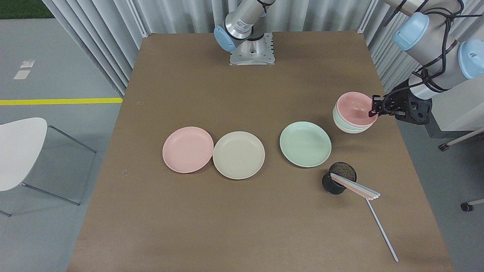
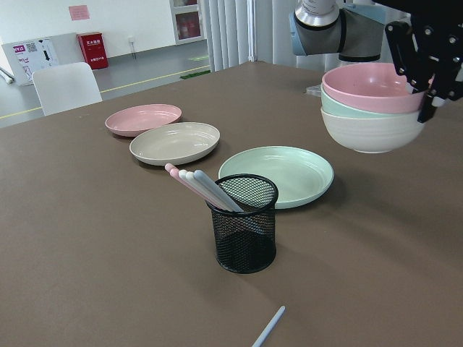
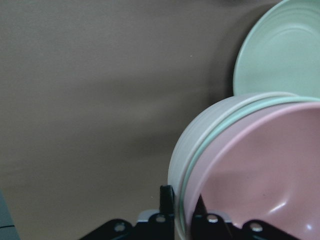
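Observation:
A stack of three nested bowls, pink on top of mint and white, hangs above the table at the right, beside the mint plate. My gripper is shut on the stack's near rim; in the wrist view the rims of all three bowls run between the fingers. A cream plate and a pink plate lie to the left of the mint plate.
A black mesh cup holding several pink, white and blue sticks stands in front of the mint plate, with one loose stick on the table nearby. The left and front of the brown table are clear.

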